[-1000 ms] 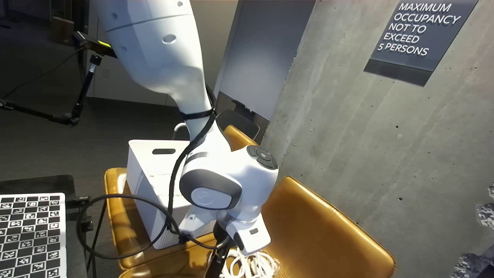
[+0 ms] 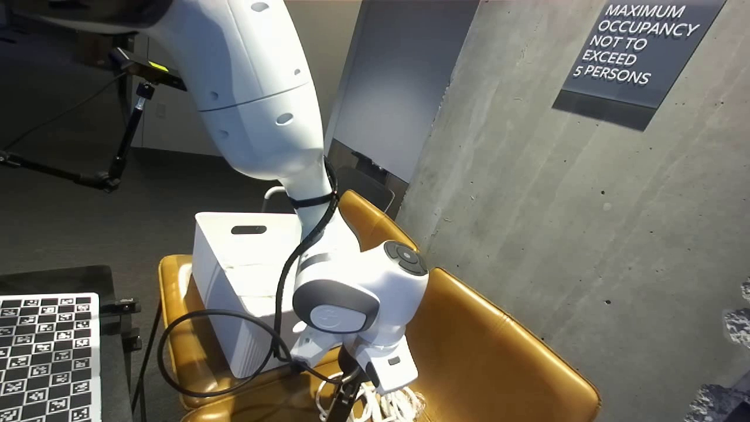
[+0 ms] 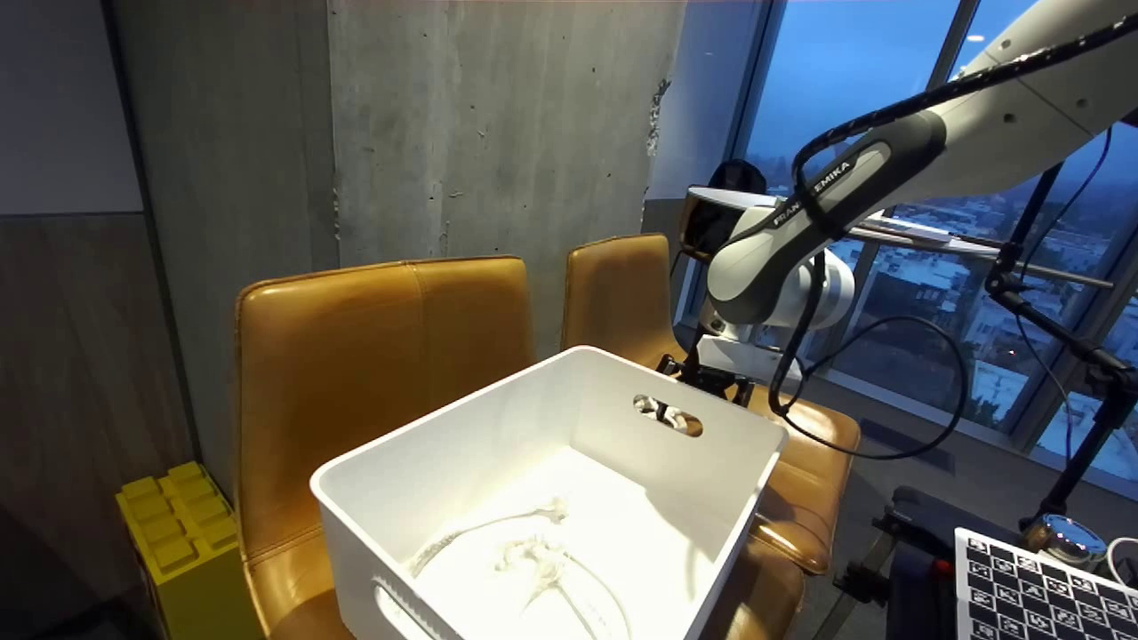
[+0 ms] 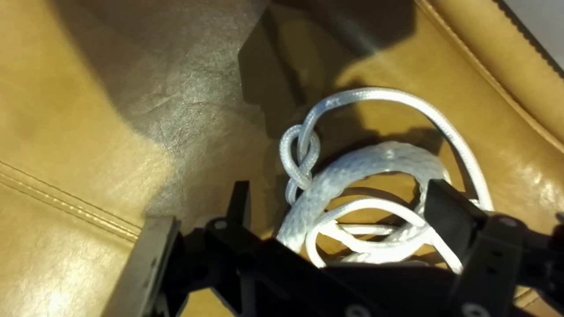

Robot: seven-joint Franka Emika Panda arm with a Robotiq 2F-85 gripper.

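White rope, thick coils mixed with a thinner knotted cord, lies on the tan chair seat. In the wrist view my gripper stands open over it, one black finger left of the coils and the other finger at their right side. Parts of the rope are hidden behind the gripper body. From exterior view 1 the rope shows beneath my hand. Whether the fingertips touch the seat I cannot tell.
A white bin with pale cords inside stands on the neighbouring chair, close to the arm. Chair backrests rise along the concrete wall. A checkered board lies to the left. A black cable loops beside the arm.
The arm and hand have shifted right and downward in exterior view 1, lower over the rope. The cable loop moved along with them; the bin has stayed put.
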